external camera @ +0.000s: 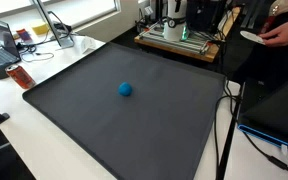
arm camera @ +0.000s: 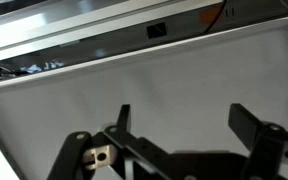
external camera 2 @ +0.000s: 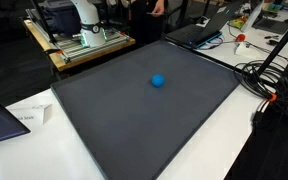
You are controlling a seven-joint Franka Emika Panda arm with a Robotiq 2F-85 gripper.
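Note:
A small round blue object [external camera: 125,89] rests alone on the dark grey mat [external camera: 134,125]. The second exterior view shows the same blue object [external camera 2: 157,80] towards the far part of the mat [external camera 2: 134,125]. In the wrist view my gripper is open, its dark fingers [arm camera: 124,118] wide apart with only a bare greyish surface visible between and beyond them. No blue object appears there. Neither exterior view shows the gripper, so its distance from the blue object cannot be told.
An orange-red can [external camera: 20,76] and a laptop [external camera: 6,48] stand left of the mat. Dark cables [external camera 2: 274,85] lie along the table's right side. A hand [external camera: 284,33] holds a white disc [external camera: 252,37] at the upper right. Most of the mat is clear.

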